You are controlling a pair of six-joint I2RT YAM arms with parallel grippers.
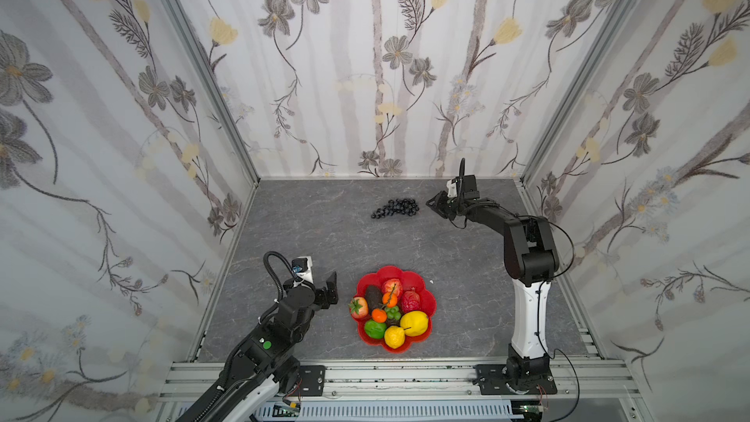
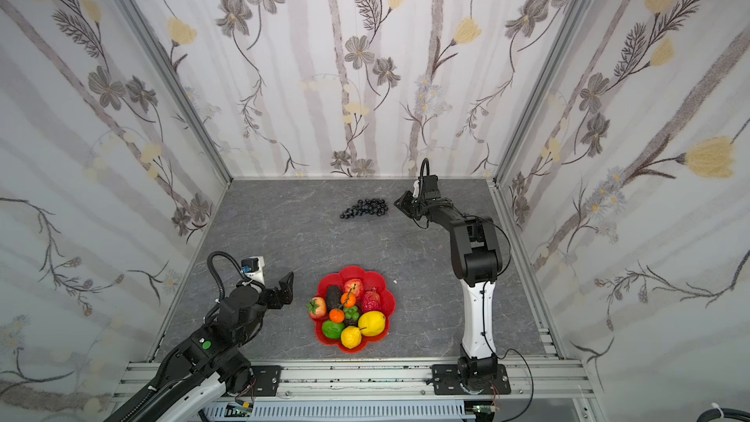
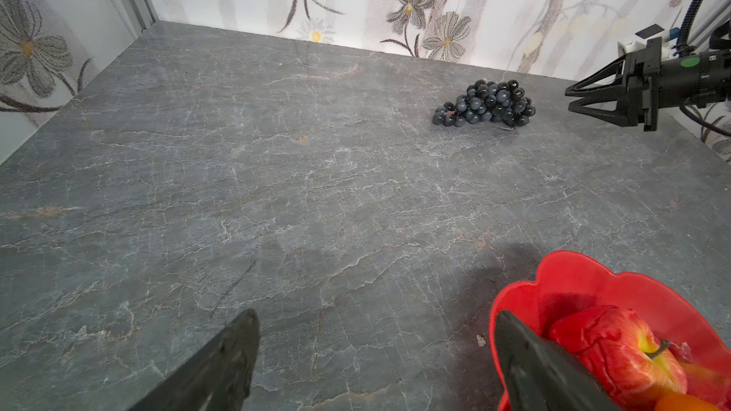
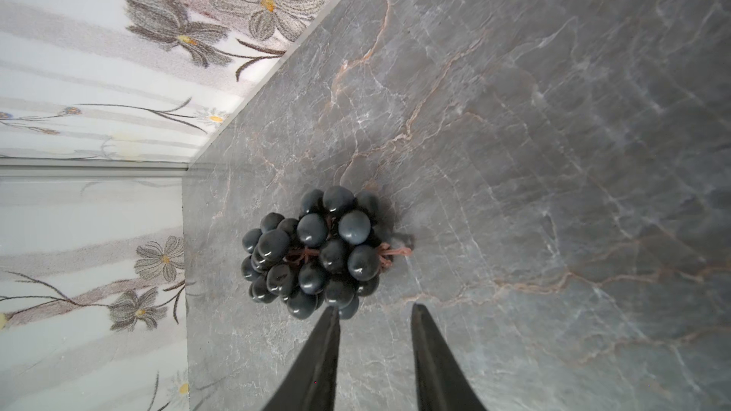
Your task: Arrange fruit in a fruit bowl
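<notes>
A bunch of black grapes (image 1: 395,208) lies on the grey table near the back wall, its brown stem (image 4: 392,252) toward the right gripper. Just to the right of the bunch is my right gripper, its fingers parted and nothing between them. The red scalloped bowl (image 1: 390,272) stands at the front middle, full of fruit: a pomegranate (image 2: 371,301), lemons, a green fruit (image 1: 375,329), small oranges and an apple-like fruit (image 3: 620,354), among others. Left of the bowl, my left gripper stands open and empty, one finger overlapping the bowl's rim in its wrist view.
The back wall (image 1: 390,140) rises close behind the grapes. Side walls enclose the table on the left and right. Bare grey tabletop (image 3: 251,175) stretches across the left and middle, and between grapes and bowl.
</notes>
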